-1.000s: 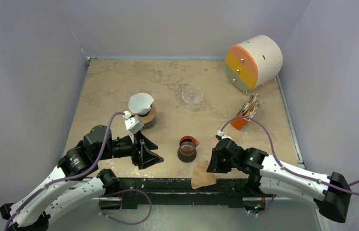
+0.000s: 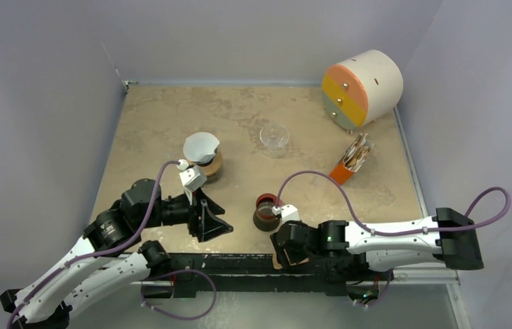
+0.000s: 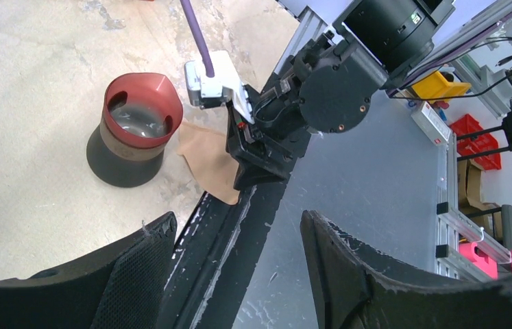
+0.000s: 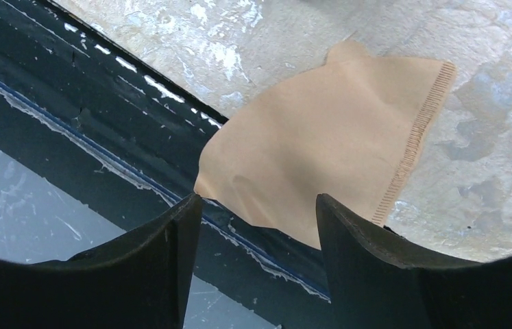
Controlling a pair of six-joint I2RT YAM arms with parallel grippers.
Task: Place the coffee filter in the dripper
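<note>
A tan paper coffee filter [image 4: 321,137] lies flat at the table's front edge, its corner overhanging the dark rail. My right gripper is over it, open, its fingertips on either side of the filter's overhanging part in the right wrist view; whether they touch the paper I cannot tell. From above, the right arm hides most of the filter [image 2: 277,262]. A red cup [image 3: 142,110] with a dark base, apparently the dripper, stands upright just behind and left of the filter. My left gripper [image 2: 216,226] is open and empty, left of the red cup.
At the back left stands a white cone-like vessel [image 2: 200,147] on a brown-collared base. A clear glass [image 2: 274,138] is at centre back. To the right are an orange holder [image 2: 341,173] with packets and a striped drawer drum [image 2: 362,89]. The middle of the table is clear.
My right gripper has moved left and forward, from the filter's right side to over it, now covering most of it in the top view. The left arm and the filter have stayed put.
</note>
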